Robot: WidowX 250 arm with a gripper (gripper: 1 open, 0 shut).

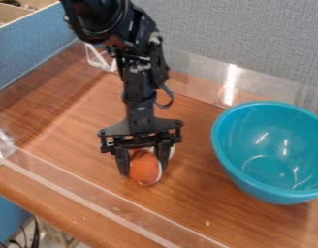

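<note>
The black arm reaches down from the upper left to the wooden table, where its gripper (143,158) is shut on an orange object (144,170), a rounded piece with a pale rim at its right side, low against the table. A teal bowl (270,168) stands to the right, a short way from the gripper.
Clear plastic strips (116,212) run along the front and back edges of the table. Bare table (58,126) lies to the left of the arm. A blue padded wall and a grey panel (252,39) border the back.
</note>
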